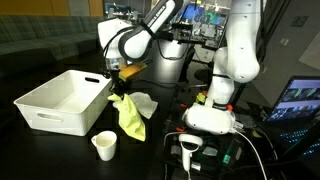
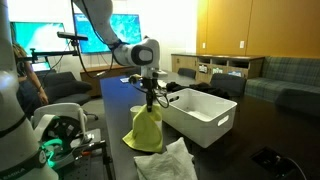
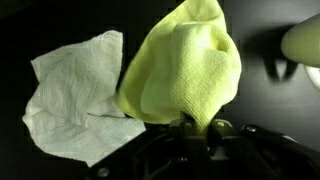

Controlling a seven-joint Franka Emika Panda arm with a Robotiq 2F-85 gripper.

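A yellow cloth (image 1: 129, 118) hangs from my gripper (image 1: 121, 90), which is shut on its upper part. In the second exterior view the yellow cloth (image 2: 146, 129) dangles just over the dark table, its lower edge near or on the surface. From the wrist, the cloth (image 3: 190, 65) runs out from between the fingers, hiding most of the fingertips. A white cloth (image 3: 82, 95) lies crumpled on the table beside it.
An open white bin (image 1: 65, 103) stands to one side of the gripper. A white mug (image 1: 104, 145) sits near the table's front. Dark table around the mug is clear. A laptop (image 1: 285, 112) is at the right.
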